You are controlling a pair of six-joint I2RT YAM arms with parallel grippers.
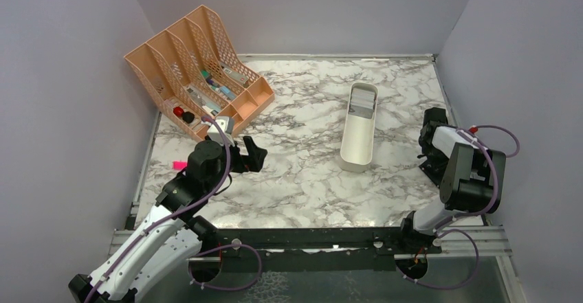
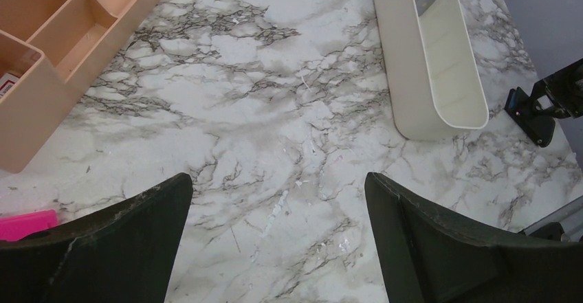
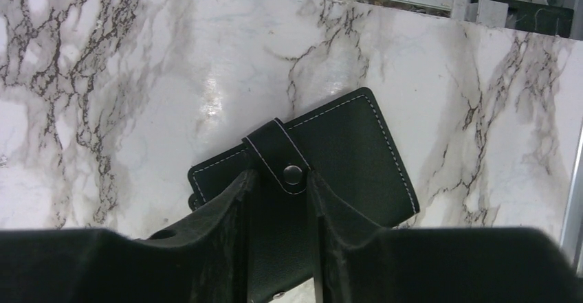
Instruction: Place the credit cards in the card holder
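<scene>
A black card holder (image 3: 364, 152) with a strap and snap button lies on the marble table at the right, partly hidden under the right arm in the top view. My right gripper is right over it, its fingertips close together with a narrow gap at the strap (image 3: 269, 146). Whether they touch the strap is hard to tell. Over the left half of the table, my left gripper stands wide open with nothing between its fingers. No loose credit cards can be made out.
A long cream bin (image 1: 357, 141) with pale flat items at its far end stands right of the middle. An orange-tan organizer (image 1: 258, 102) holding small things is at the back left. Something pink (image 1: 180, 165) lies at the left. The table's middle is clear.
</scene>
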